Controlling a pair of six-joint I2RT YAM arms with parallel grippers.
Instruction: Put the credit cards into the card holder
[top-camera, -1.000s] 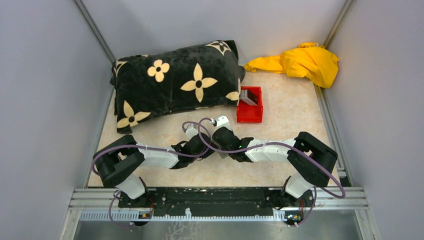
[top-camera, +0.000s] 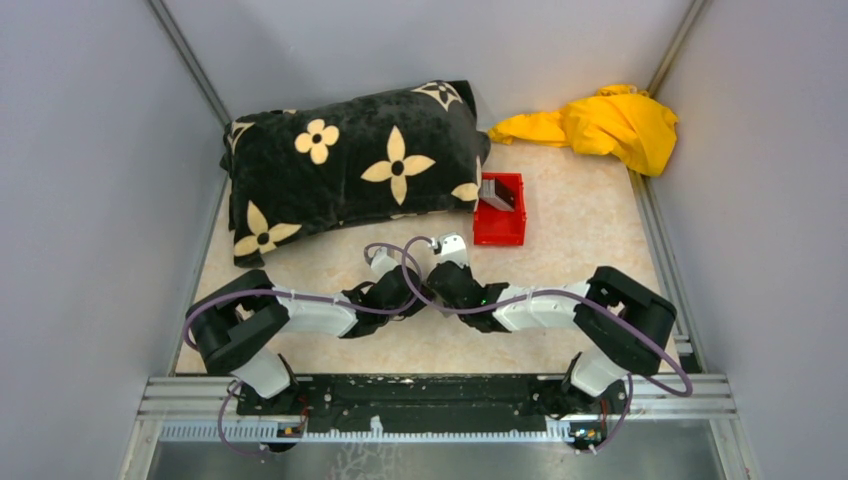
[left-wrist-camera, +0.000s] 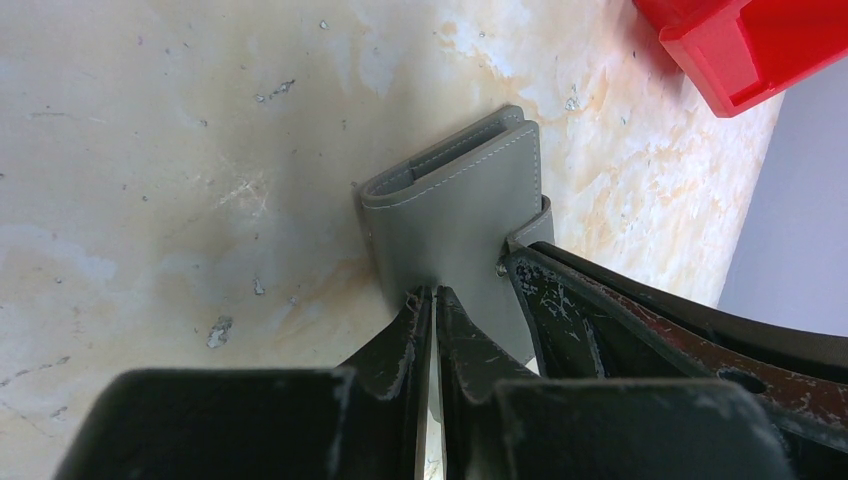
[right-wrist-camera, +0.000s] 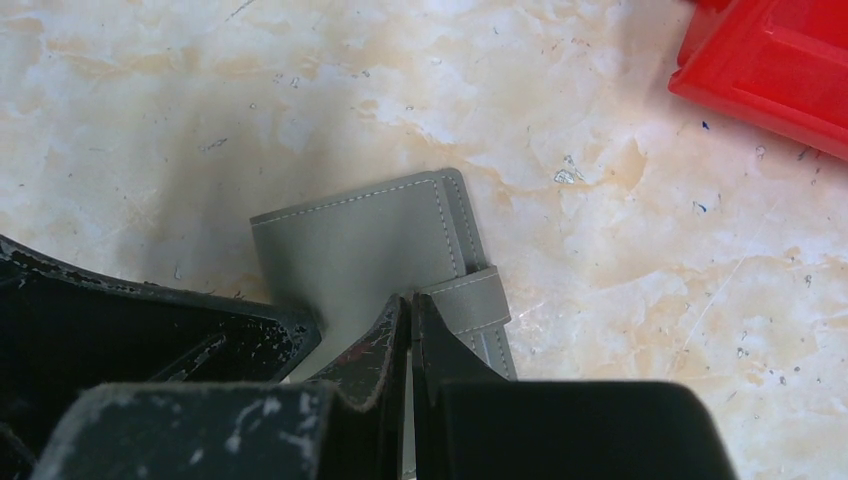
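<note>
The grey card holder (left-wrist-camera: 460, 220) lies closed on the table, its stitched flap edge and side strap (right-wrist-camera: 470, 302) showing. My left gripper is shut, its tips against the holder's face; no card shows between them. At the inner end of the strap, my right gripper is also shut, its tips touching the strap; whether the strap's edge is pinched is hidden. From above, both arms cover most of the holder. A stack of cards (top-camera: 497, 194), grey with a dark face, leans in the back of the red box.
The red box (top-camera: 500, 238) stands behind and right of the grippers, its front part empty. A black flowered cushion (top-camera: 350, 165) fills the back left, and a yellow cloth (top-camera: 620, 130) lies back right. Free tabletop (top-camera: 575, 230) extends right of the box.
The left arm, the box and the cards have stayed put.
</note>
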